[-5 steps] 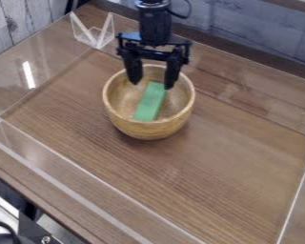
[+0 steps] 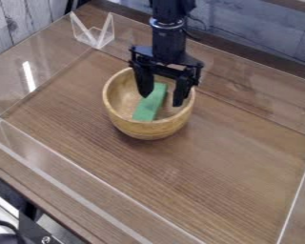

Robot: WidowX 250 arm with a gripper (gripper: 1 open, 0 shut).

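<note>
A tan bowl [image 2: 121, 112] sits in the upper middle of the table, holding a green elongated object [image 2: 150, 103] that lies lengthwise inside it. The black gripper [image 2: 163, 82] hangs over the bowl from the top, open, its fingers spread to either side above the green object and reaching down around the bowl's back and right inner area. Whether the fingertips touch the bowl or the object is hard to tell.
The wooden table [image 2: 142, 191] is clear in front and to the right. A clear wire-like or plastic item [image 2: 94, 30] stands at the back left. Dark cables or objects lie at the bottom left corner.
The gripper has come lower and somewhat forward over the bowl. The bowl and green object look nearly unmoved.
</note>
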